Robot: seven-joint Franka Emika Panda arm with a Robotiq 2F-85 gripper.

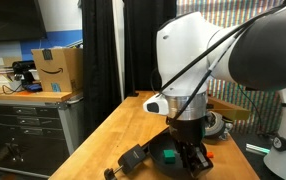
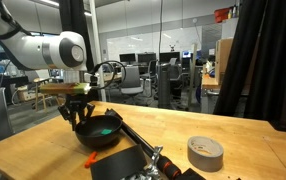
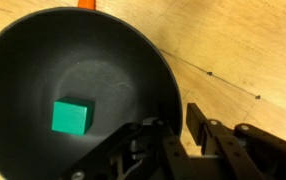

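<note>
A round black pan (image 3: 113,75) fills much of the wrist view. Inside it, left of centre, lies a green cube (image 3: 71,116), which also appears as a small green patch in both exterior views. My open gripper enters at the bottom of the wrist view, its dark fingers close to the pan's near rim. Exterior view 2 has the gripper (image 2: 78,116) at the pan's left side, low over it. The cube is well clear of the fingers. Whether they touch the rim, I cannot tell.
An orange object (image 2: 103,155) is beside the pan. A tape roll (image 2: 205,153), a dark box (image 2: 118,163) and metallic clutter (image 2: 155,165) occupy the table's near side. Bare wood (image 2: 188,122) stretches behind them.
</note>
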